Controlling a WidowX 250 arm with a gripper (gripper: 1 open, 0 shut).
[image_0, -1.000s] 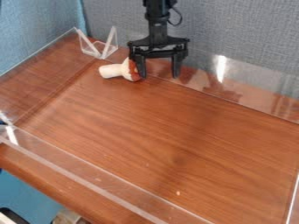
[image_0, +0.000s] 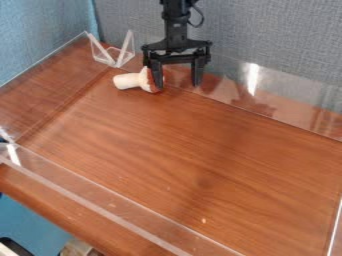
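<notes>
My black gripper (image_0: 175, 68) hangs at the back of the wooden tray, its two fingers spread wide apart and low near the floor. Just left of it lies a pale cream object (image_0: 132, 81) on its side, with a red part at its right end against or behind the left finger; whether they touch I cannot tell. Nothing clearly shows held between the fingers.
The wooden floor (image_0: 187, 170) is clear across the middle and front. Clear plastic walls edge it, with a white wire or plastic bracket (image_0: 114, 52) in the back left corner. A grey padded wall stands behind.
My gripper has shifted slightly left and a touch up compared with a second ago. The pale object is in about the same place.
</notes>
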